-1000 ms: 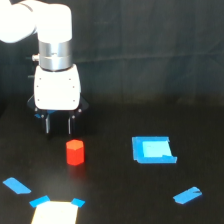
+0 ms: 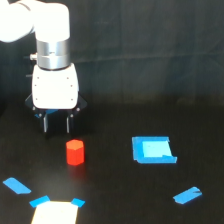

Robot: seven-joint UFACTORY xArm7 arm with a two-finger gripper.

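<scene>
A small red block [image 2: 75, 152] stands on the black table, left of centre. My gripper [image 2: 57, 124] points downward beyond the block in the camera view and slightly to its left. Its dark fingers [image 2: 69, 122] are spread apart, with nothing visible between them. The block is apart from the fingertips. On the right, blue tape frames a pale square [image 2: 156, 149] lying on the table; its middle is bare of objects.
Strips of blue tape [image 2: 16, 186] lie at the front left, and another strip [image 2: 187, 195] is at the front right. A bright pale patch [image 2: 54, 213] sits at the bottom edge. The table between the block and the taped square is clear. Dark curtain hangs behind.
My arm and gripper have shifted very slightly to the left. The red block and the taped square have stayed put.
</scene>
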